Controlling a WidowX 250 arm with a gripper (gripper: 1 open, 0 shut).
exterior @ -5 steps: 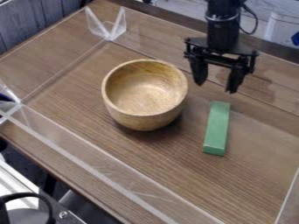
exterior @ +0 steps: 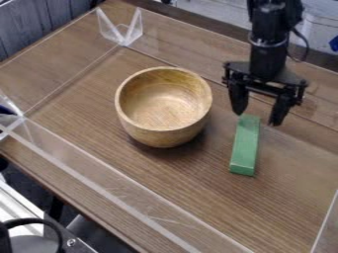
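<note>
My gripper [exterior: 258,107] hangs at the upper right of the camera view, open, its black fingers spread just above the far end of a green block [exterior: 244,148]. Nothing shows held between them. The green block lies lengthwise on the wooden table. A large wooden bowl [exterior: 162,91] stands to the left of the block and gripper.
A clear plastic piece [exterior: 121,28] sits at the upper left. Dark cables and equipment [exterior: 34,237] are at the lower left, off the table's edge. The table's front and right are clear.
My gripper has moved toward the camera and down, closer to the green block's far end. The bowl and block have not moved.
</note>
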